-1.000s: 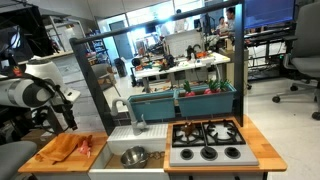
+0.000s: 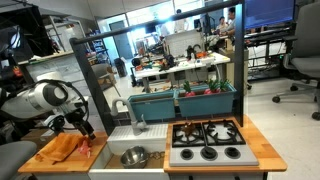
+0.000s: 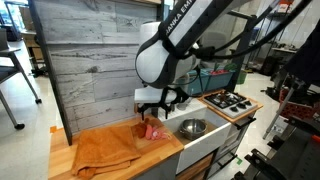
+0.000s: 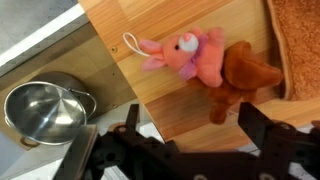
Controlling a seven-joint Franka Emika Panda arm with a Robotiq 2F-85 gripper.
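A pink plush toy (image 4: 198,54) with a white muzzle and a thin loop lies on the wooden counter. Touching its side is a brown-orange plush toy (image 4: 249,72). In the wrist view my open gripper hangs above the counter, its fingers spread wide with nothing between them; both toys lie ahead of the tips. Exterior view 2 has the gripper (image 3: 163,110) just above the pink toy (image 3: 155,131). In exterior view 1 the gripper (image 2: 86,131) is over the left counter near the pink toy (image 2: 84,146).
An orange towel (image 3: 105,148) lies flat beside the toys. On the other side is a sink holding a metal pot (image 4: 46,108). Farther right stands a stove (image 2: 210,145) with knobs; a blue bin (image 2: 205,103) sits behind it.
Over the last second the arm has come down toward the counter and slightly right, nearing the toys. The toys and towel appear unmoved.
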